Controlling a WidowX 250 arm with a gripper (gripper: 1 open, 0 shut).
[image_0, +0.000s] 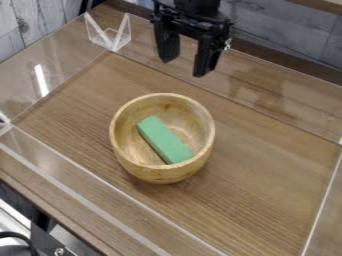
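A round pale wooden bowl (132, 143) sits on the lower middle of the wooden table, with a green rectangular block (163, 139) lying inside it at a slant. My dark gripper (185, 52) hangs at the top centre, above and behind the bowl and apart from it. Its fingers are open.
The wooden table (261, 180) is clear to the right of the bowl and to its left. A clear plastic piece (107, 30) stands at the back left, near the table's edge.
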